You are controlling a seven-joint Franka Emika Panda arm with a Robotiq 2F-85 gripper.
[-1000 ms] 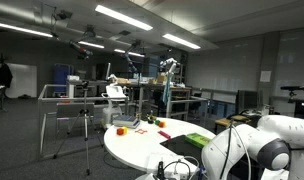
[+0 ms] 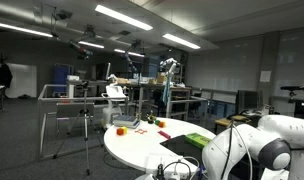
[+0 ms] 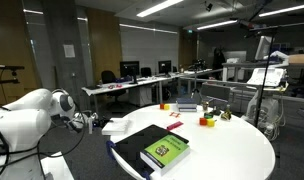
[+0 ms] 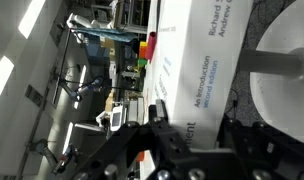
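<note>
A white book (image 4: 200,65) with printed text, including "An Introduction" and "second edition", fills the middle of the wrist view. My gripper is shut on its near end; the dark fingers partly cover that end. In exterior view 2 the arm reaches in from the left, and the gripper (image 3: 94,124) is small there beside a white slab (image 3: 115,127) that looks like this book, at the table's left side. Exterior view 1 has the arm (image 2: 227,150) low at the right, its gripper cut off or unclear at the bottom edge.
A green book (image 3: 167,151) lies on a dark flat stack on the white round table (image 3: 227,150). Red and yellow blocks (image 3: 207,122) and a red item (image 3: 174,126) sit farther off. Bare tabletop shows right of the green book. A tripod (image 2: 86,115) stands beyond the table.
</note>
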